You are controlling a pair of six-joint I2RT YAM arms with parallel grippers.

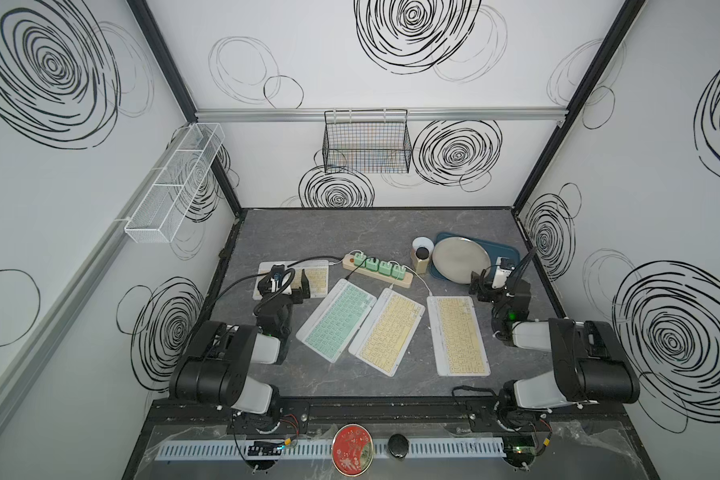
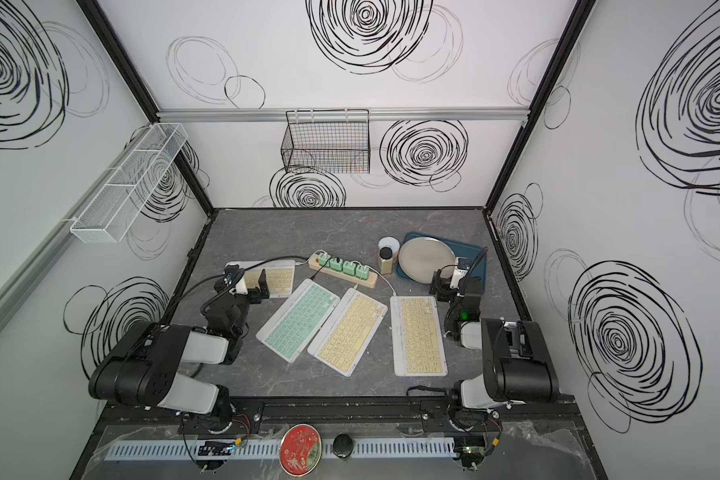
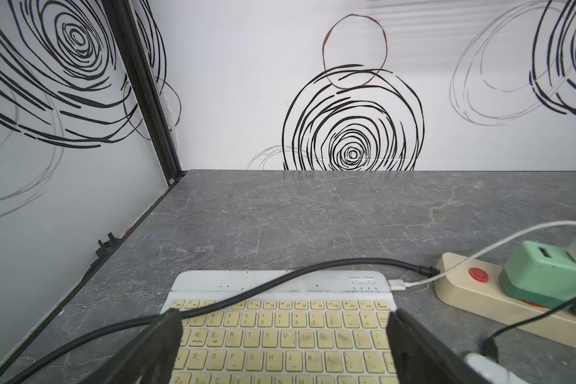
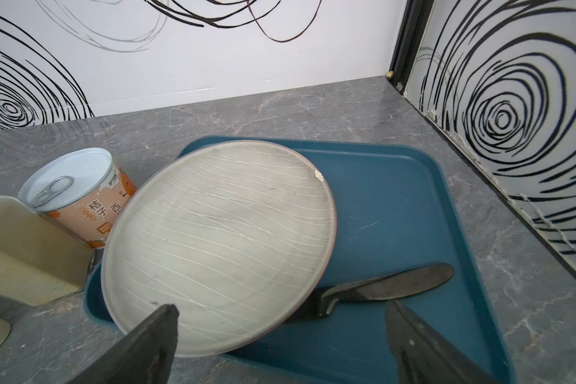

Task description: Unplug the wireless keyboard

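Note:
Several keyboards lie on the grey table: a white one with cream keys at the far left, a green one, a tilted cream one and an upright cream one. A white cable plug sits at the left keyboard's upper right corner, its cable running to a green adapter on the beige power strip. Over the left keyboard stands my left gripper, open, its fingers apart with nothing held. My right gripper is open above the tray's front edge, also empty.
A thick black cord crosses the left keyboard to the strip. At right, a pale plate and a black-handled utensil rest on a blue tray, beside a can and a bottle. The table's back is clear.

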